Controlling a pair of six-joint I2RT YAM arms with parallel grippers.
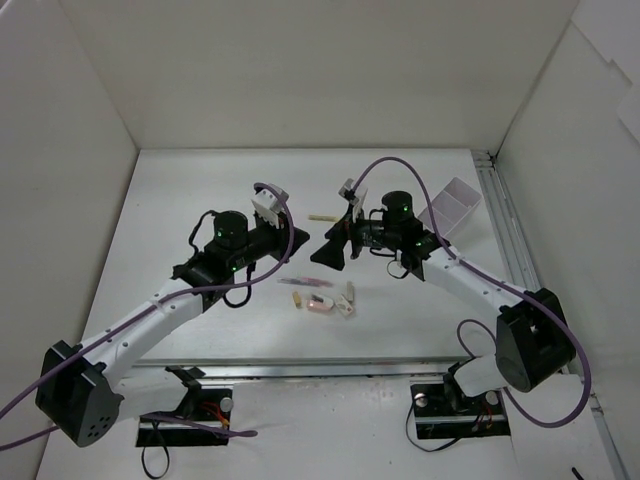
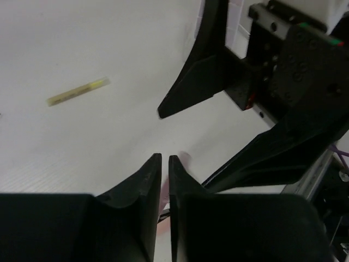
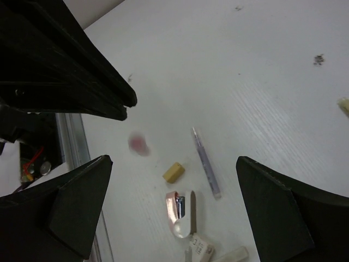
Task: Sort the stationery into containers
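Note:
My left gripper [image 1: 292,240] is raised over the middle, shut on a pink pen [image 2: 180,164], facing my open, empty right gripper [image 1: 330,250]. Below lie a purple pen [image 3: 206,164], a small yellow piece [image 3: 174,172], a pink-and-white stapler [image 3: 181,213], a white eraser-like block [image 3: 201,248] and a pale stick-like item [image 3: 233,255]. A yellow tube [image 2: 78,91] lies farther back. A light divided container [image 1: 452,205] stands at the back right, partly behind the right arm.
The table [image 1: 180,190] is clear at the back left and front right. Walls enclose the back and sides; a metal rail runs along the front and right edges.

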